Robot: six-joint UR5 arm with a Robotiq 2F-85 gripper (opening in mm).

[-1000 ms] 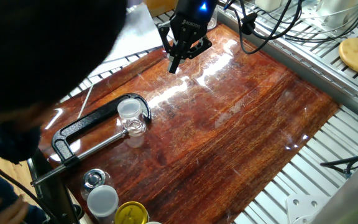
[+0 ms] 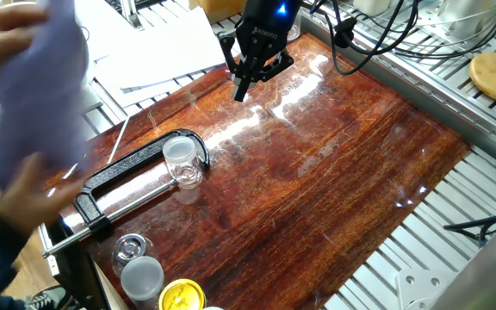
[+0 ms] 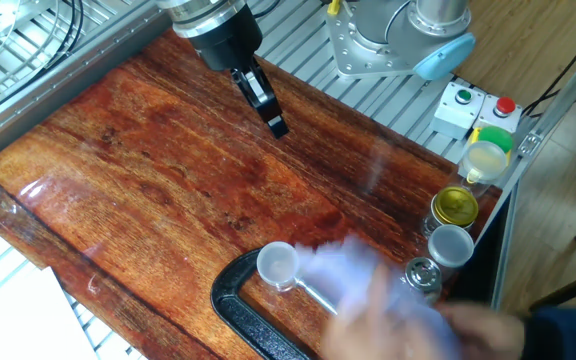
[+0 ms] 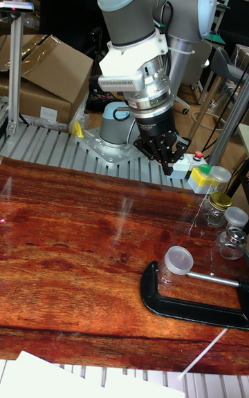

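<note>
My gripper (image 2: pixel 242 93) hangs over the far part of the wooden board, its fingers together and nothing visible between them. In exterior view 2 the same gripper (image 3: pixel 278 128) points down above bare wood. A black C-clamp (image 2: pixel 132 161) lies flat on the board, well away from the gripper. At one end of the clamp stands a small clear jar (image 2: pixel 182 164) with a whitish lid, beside the screw tip. A person's hands hold a blurred lilac cloth (image 2: pixel 41 95) at the left of exterior view 1.
Along the board's edge stand several jars, among them a yellow-lidded jar (image 2: pixel 182 297), a white-lidded jar (image 2: pixel 142 277) and a clear jar (image 2: pixel 130 248). White paper (image 2: pixel 166 52) lies beyond the board. The board's middle and right are bare.
The person's head has left the view. The lilac cloth has appeared at the left, in the hands. My gripper, the clamp and jars stayed put.
</note>
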